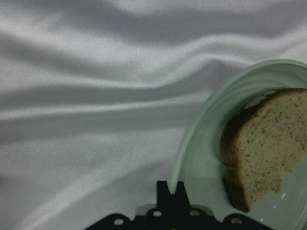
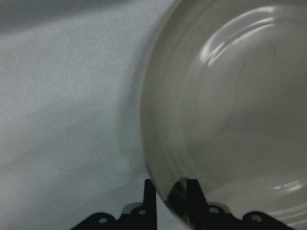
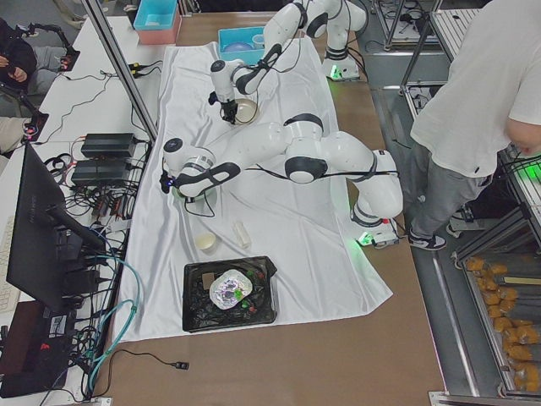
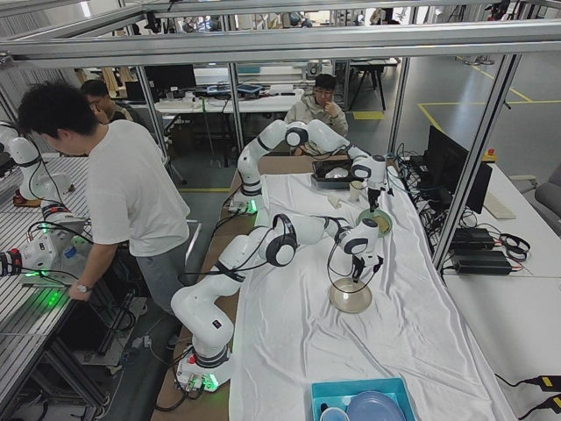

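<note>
A green plate [image 1: 196, 158] holds a bread slice [image 1: 266, 143]. My left gripper is at its rim, fingertips close together with only a narrow gap. In the camera left view, the left arm's head [image 3: 182, 161] hides much of that plate. My right gripper is at the edge of an empty beige plate [image 2: 240, 105], also seen in the camera right view [image 4: 349, 300]. Its fingertips are apart either side of the rim; whether they grip it is unclear.
A black tray [image 3: 193, 304] with a container, a cream cup [image 3: 205, 241] and a pale item [image 3: 241, 235] lie toward the near end. A blue bin [image 4: 320, 399] stands at the other end. A person [image 4: 140, 184] stands beside the table.
</note>
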